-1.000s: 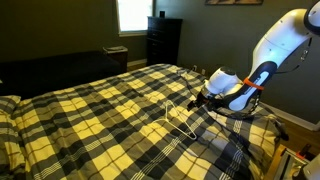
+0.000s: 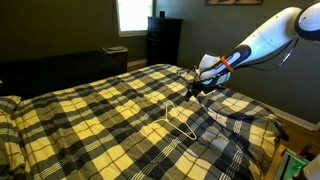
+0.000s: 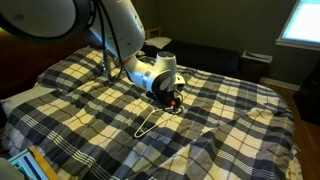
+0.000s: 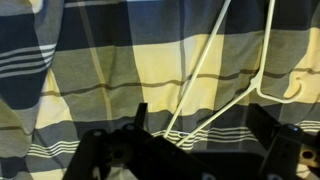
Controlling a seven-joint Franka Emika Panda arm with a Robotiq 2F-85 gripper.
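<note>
A thin cream clothes hanger [image 2: 181, 127] lies flat on the plaid blanket [image 2: 100, 130]. In exterior view 2 the hanger [image 3: 150, 125] shows just in front of the arm. My gripper is open, its dark fingers wide apart at the bottom of the wrist view. Between and beyond them runs the hanger [image 4: 262, 60], its curved hook at the right. One corner of it lies between the fingers in the picture, with no contact visible. From the side, the gripper [image 2: 193, 92] hangs above the blanket, beyond the hanger.
The blanket is rumpled at the right, near the arm's base. Broad free room stretches across its left side. A dark dresser [image 2: 164, 40] and a window [image 2: 135, 14] stand at the back.
My arm has risen and reached farther out, taking the gripper up and away from the blanket. The hanger has stayed in place.
</note>
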